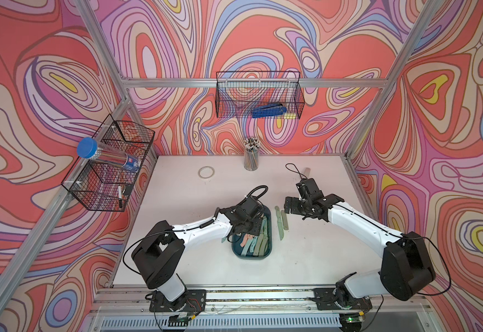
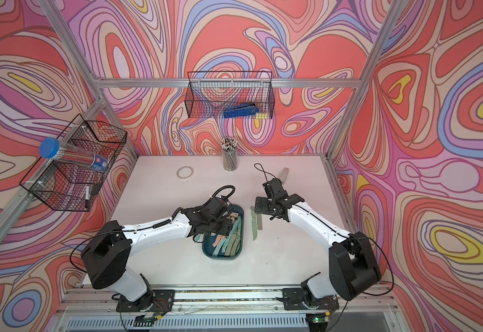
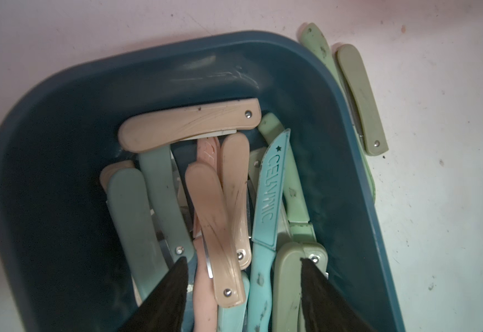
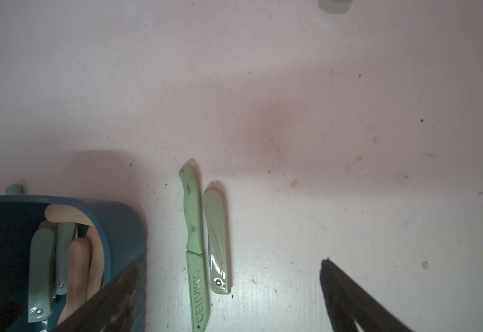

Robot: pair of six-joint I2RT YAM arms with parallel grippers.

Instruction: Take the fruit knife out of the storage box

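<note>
A dark blue storage box stands on the table, full of fruit knives. In the left wrist view a teal ceramic knife, a tan folding knife and a grey-green folding knife lie among several others. Over the box hangs my left gripper, its fingers apart with the knives below and nothing clearly held. To the right of the box, my right gripper stands open above the table. A green ceramic knife and an olive folding knife lie side by side on the tabletop between its fingers in the view, not gripped.
At the back of the table stands a holder of pencils, with a ring to its left. A light-coloured object lies behind the right arm. Wire baskets hang on the frame. Much of the right tabletop is bare.
</note>
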